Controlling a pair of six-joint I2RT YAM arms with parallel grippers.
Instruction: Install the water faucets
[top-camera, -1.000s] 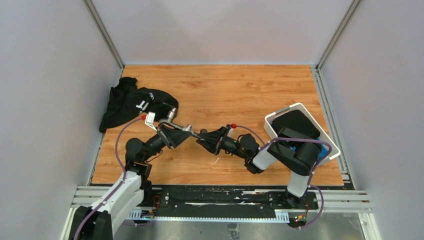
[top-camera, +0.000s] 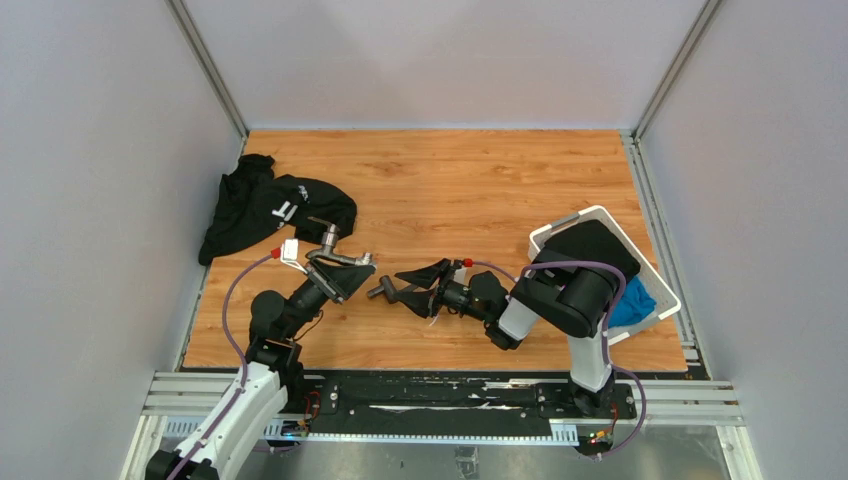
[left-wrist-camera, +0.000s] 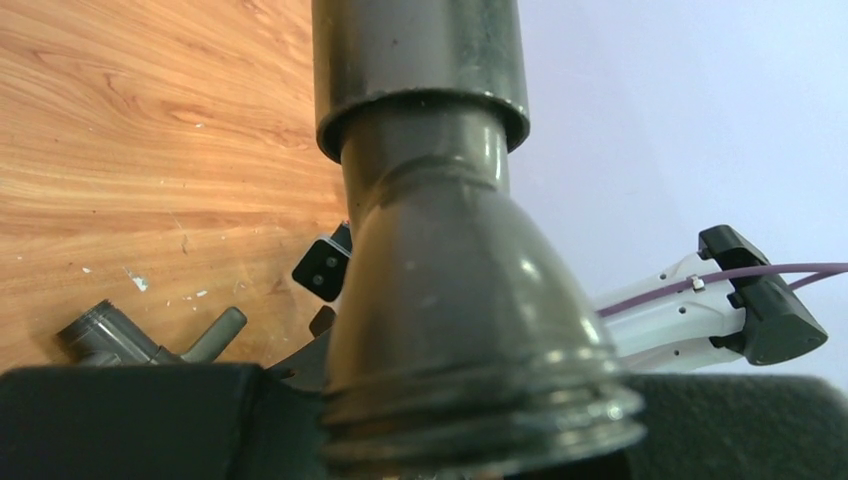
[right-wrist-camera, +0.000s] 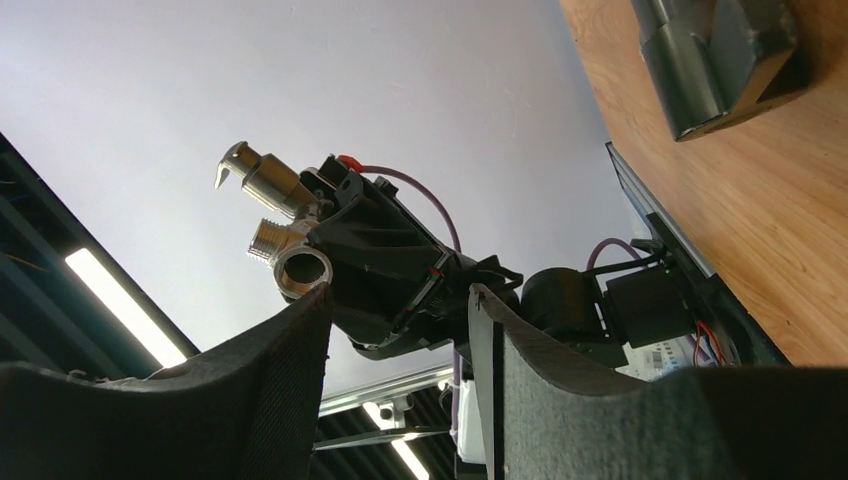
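My left gripper (top-camera: 355, 275) is shut on a metal faucet body (top-camera: 335, 256), held above the table in the top view; in the left wrist view its curved, threaded metal (left-wrist-camera: 450, 270) fills the middle. A dark T-shaped fitting (top-camera: 382, 291) lies on the wood beside my right gripper (top-camera: 405, 288); it also shows at the lower left of the left wrist view (left-wrist-camera: 130, 340) and upper right of the right wrist view (right-wrist-camera: 700, 70). My right gripper is open, nothing between its fingers, facing the held faucet (right-wrist-camera: 290, 240).
A black cloth (top-camera: 250, 210) lies at the back left. A white bin (top-camera: 656, 280) with black and blue cloths stands at the right, partly under the right arm. The back middle of the table (top-camera: 440, 180) is clear.
My right gripper has opened, and the dark fitting now lies apart from the held faucet. The left gripper has moved slightly down and left.
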